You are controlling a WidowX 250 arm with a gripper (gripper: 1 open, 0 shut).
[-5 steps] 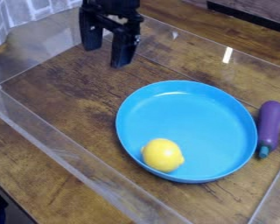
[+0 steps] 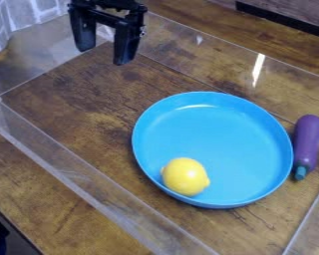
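Observation:
A black gripper [image 2: 107, 42] hangs at the top left over the wooden table, its two fingers spread apart with nothing visible between them. Below and to the right, a large blue plate [image 2: 210, 133] holds a yellow lemon-like object [image 2: 185, 176] near its lower left side. To the right of the plate lies a purple eggplant [image 2: 307, 141], outside the rim, its green-blue end pointing toward the viewer.
The wooden table [image 2: 69, 115] is clear left of the plate and between plate and gripper. Transparent edging or barriers run along the left, front and lower right.
The gripper has moved left and upward in the view, away from the plate. The plate, yellow object and eggplant have not moved.

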